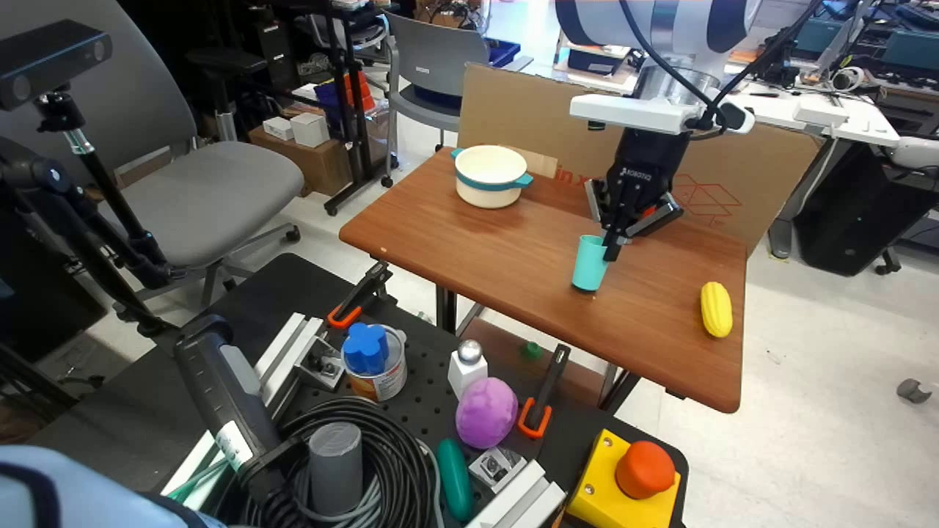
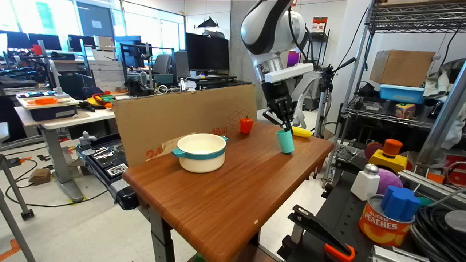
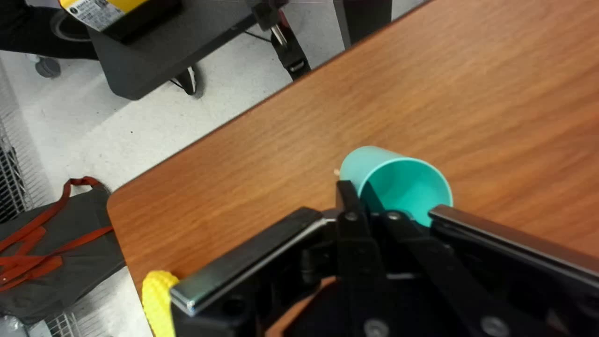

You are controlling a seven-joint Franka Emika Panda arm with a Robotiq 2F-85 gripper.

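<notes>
A turquoise cup (image 1: 590, 264) hangs from my gripper, which is shut on the near side of its rim. One finger reaches inside the cup (image 3: 412, 185) and the other stays outside, in the wrist view. In exterior view 2 the cup (image 2: 285, 142) is roughly upright, slightly tilted, low over the wooden table (image 2: 227, 196). Whether its base touches the wood I cannot tell.
A cream pot (image 1: 490, 176) with teal handles stands at the table's far left. The yellow corn (image 1: 716, 309) lies near the right edge. A red pepper (image 2: 246, 125) sits by the cardboard screen (image 2: 183, 111). Mid-table is clear.
</notes>
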